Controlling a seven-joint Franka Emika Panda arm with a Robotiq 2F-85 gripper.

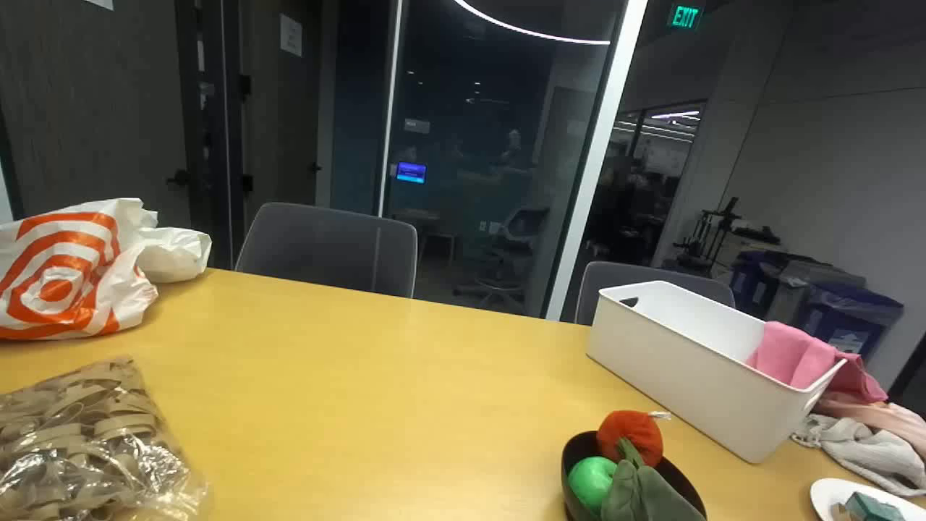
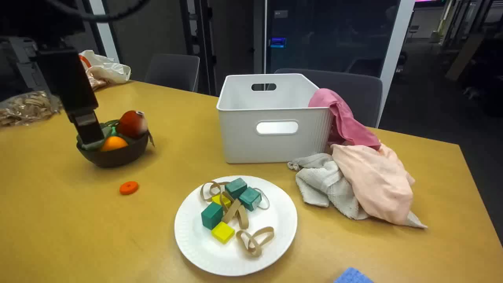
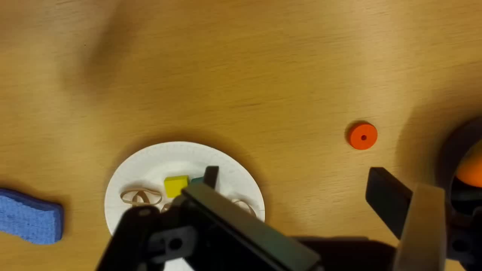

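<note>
My gripper stands open above the table, its two fingers wide apart with nothing between them. In the wrist view an orange-red disc [image 3: 363, 136] with a small central hole lies flat on the wood, just beyond the right finger. Below the left finger is a white paper plate [image 3: 131, 165], partly hidden by it. Exterior view 2 shows that plate [image 2: 193, 240] holding green blocks [image 2: 212, 215], yellow blocks [image 2: 223, 232] and tan rubber bands [image 2: 254, 243]. There a dark finger [image 2: 87, 122] hangs in front of the black bowl [image 2: 115, 158] of toy produce.
Behind the plate stands a white bin [image 2: 273, 136] with a pink cloth [image 2: 346, 115] over its edge. Peach and grey cloths [image 2: 372, 184] lie beside it. A blue sponge [image 3: 29, 216] sits right of the plate. Bags [image 1: 69, 269] occupy the far left; mid-table is clear.
</note>
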